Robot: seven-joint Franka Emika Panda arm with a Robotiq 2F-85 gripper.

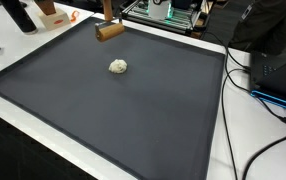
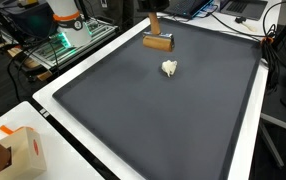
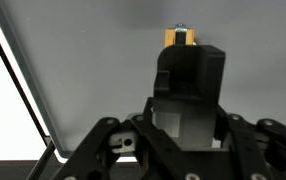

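A brown tool, with a cylinder-like head (image 1: pixel 110 32) and an upright wooden handle (image 2: pixel 154 22), stands near the far edge of the dark board. In the wrist view its orange-brown part (image 3: pixel 180 37) with a small metal piece shows just past my gripper. My gripper is shut on this tool; dark fingers hide most of the grip. A small white crumpled piece (image 1: pixel 118 66) lies on the board, a short way in front of the tool head and apart from it. Whether the head touches the board is unclear.
The grey board (image 1: pixel 133 110) is otherwise bare, with wide free room toward the near side. Cables (image 1: pixel 245 120) run along one side. A cream-coloured box (image 2: pixel 23 152) sits off the board's corner.
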